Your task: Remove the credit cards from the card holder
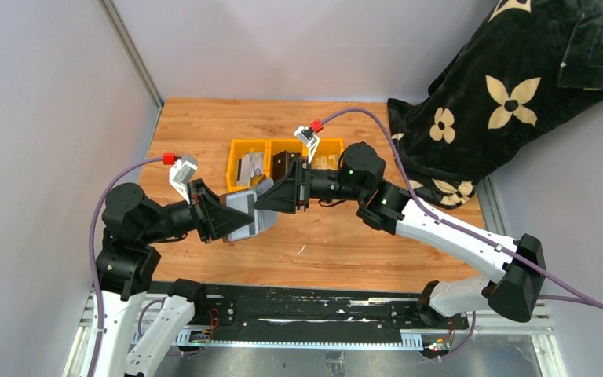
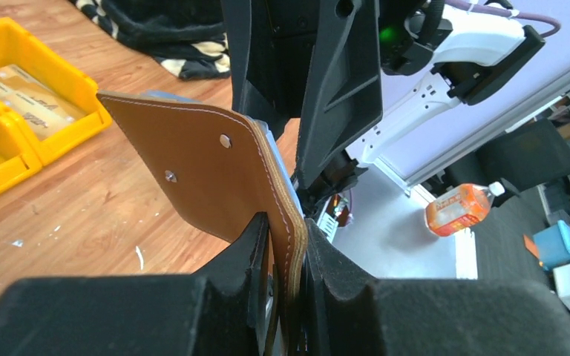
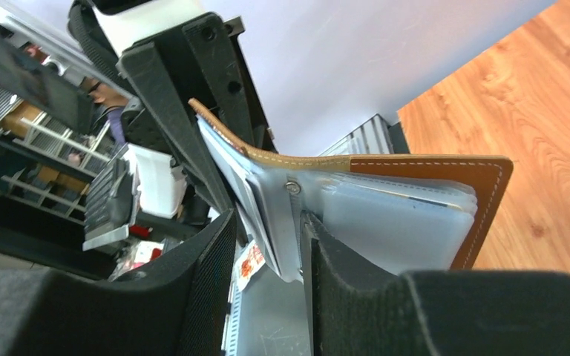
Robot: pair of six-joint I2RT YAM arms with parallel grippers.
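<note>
A brown leather card holder [image 2: 185, 156] with clear plastic sleeves [image 3: 386, 222] is held up over the table between both arms. My left gripper [image 1: 247, 218] is shut on its edge, as the left wrist view shows. My right gripper [image 1: 261, 206] is at the sleeves from the other side, fingers part open around a clear sleeve edge in the right wrist view. Whether cards sit inside the sleeves is hard to tell.
Yellow bins [image 1: 235, 149] with flat items stand behind the grippers on the wooden table [image 1: 338, 251]. A dark patterned blanket [image 1: 502, 110] lies at the right. The front of the table is clear.
</note>
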